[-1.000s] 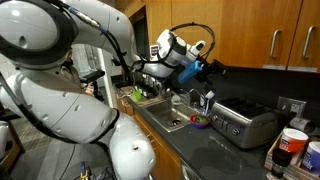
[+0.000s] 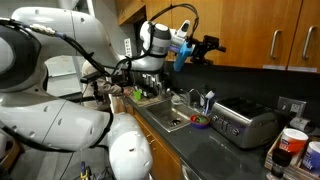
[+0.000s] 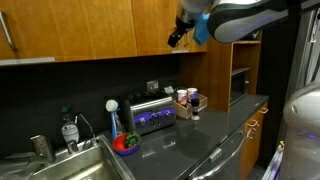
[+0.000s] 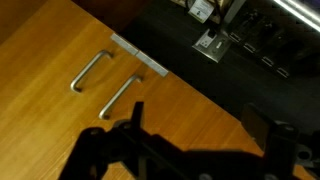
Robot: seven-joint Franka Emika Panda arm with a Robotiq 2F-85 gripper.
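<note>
High above the counter, my gripper (image 2: 213,46) stands open in front of the wooden upper cabinets (image 2: 245,22). Nothing shows between its dark fingers in the wrist view. That view looks at orange-brown cabinet doors (image 4: 185,122) with two metal bar handles, a near one (image 4: 120,97) and a second handle (image 4: 91,71) to its left. The gripper appears apart from both handles. From the second exterior view, the gripper (image 3: 177,34) hangs before the upper cabinets (image 3: 90,30), near the top of the frame.
Below stands a silver slot toaster on the dark counter (image 2: 220,157). A red bowl (image 3: 126,143) with coloured items sits beside the sink (image 3: 85,165). Cups and a box (image 3: 187,103) stand at the counter's far end. Front counter space is clear.
My arm has risen over the last second, carrying the gripper upward and slightly left in exterior view 1. The counter objects have stayed in place.
</note>
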